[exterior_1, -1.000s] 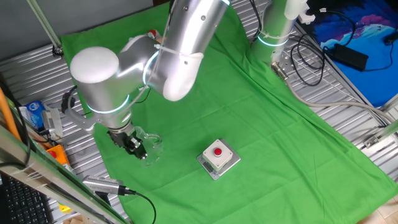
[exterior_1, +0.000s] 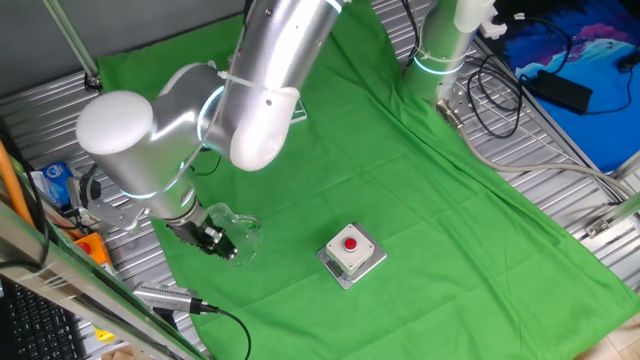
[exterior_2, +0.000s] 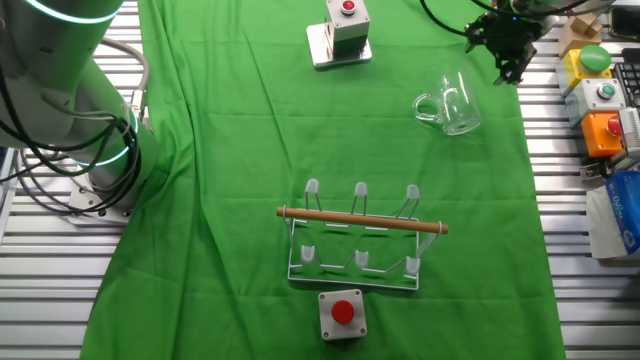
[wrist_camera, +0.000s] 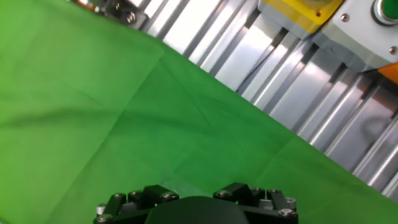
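Note:
A clear glass mug is on the green cloth, its handle toward the left in exterior view 2. My gripper hangs to the right of the mug there, with a gap between them. From exterior view 1 the gripper overlaps the near side of the mug. The wrist view has the black fingers spread apart along its bottom edge, so the gripper is open. No held object shows between them; the mug is at most a faint trace there.
A white wire rack with a wooden bar stands on the cloth. A red-button box is beside it, and another button box sits on a metal plate. Coloured button boxes line the table's edge. Open cloth lies between these things.
The arm has swung left in exterior view 1. My gripper has shifted only slightly, and the mug has stayed in place.

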